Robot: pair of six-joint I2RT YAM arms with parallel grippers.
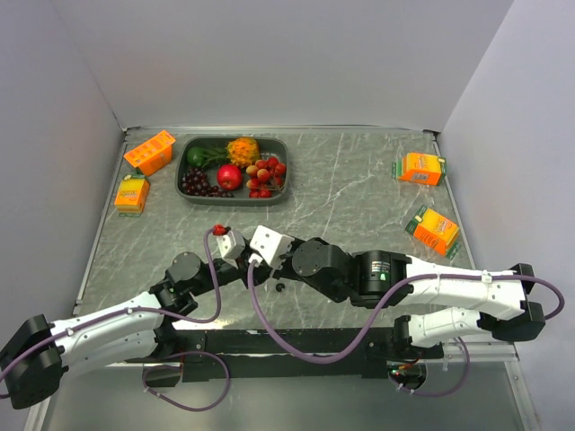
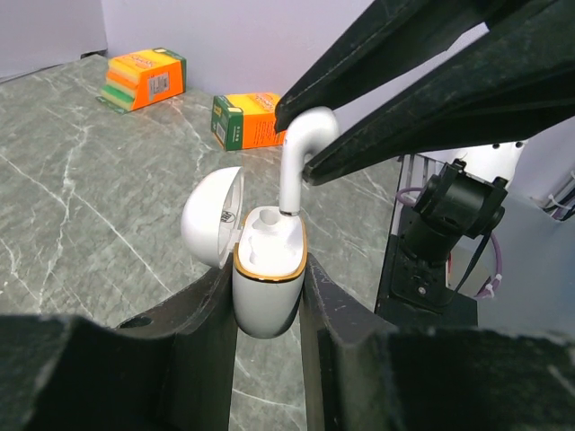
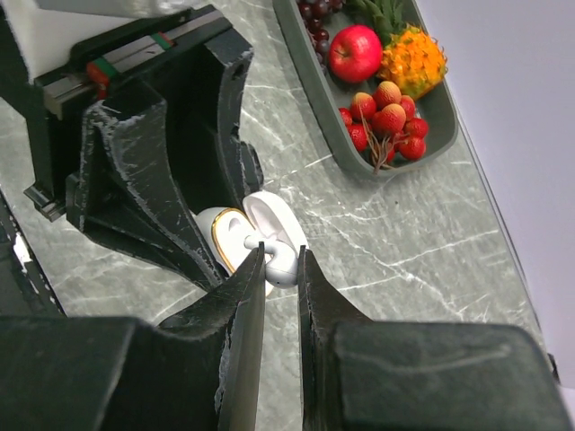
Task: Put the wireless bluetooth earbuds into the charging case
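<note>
The white charging case (image 2: 268, 296) with gold rim and raised lid (image 2: 208, 215) is held by my left gripper, shut on it. My right gripper grips a white earbud (image 2: 296, 157), its stem upright at the case's cavity in the left wrist view, at the edge or just inside; I cannot tell how deep. In the right wrist view the earbud (image 3: 281, 268) sits between the right fingertips over the open case (image 3: 225, 235). The top view hides both behind the grippers.
A fruit tray (image 1: 232, 199) stands at the back left. Orange boxes (image 1: 420, 168) lie along both sides. Small dark pieces (image 1: 279, 287) lie on the marble mat near the front middle.
</note>
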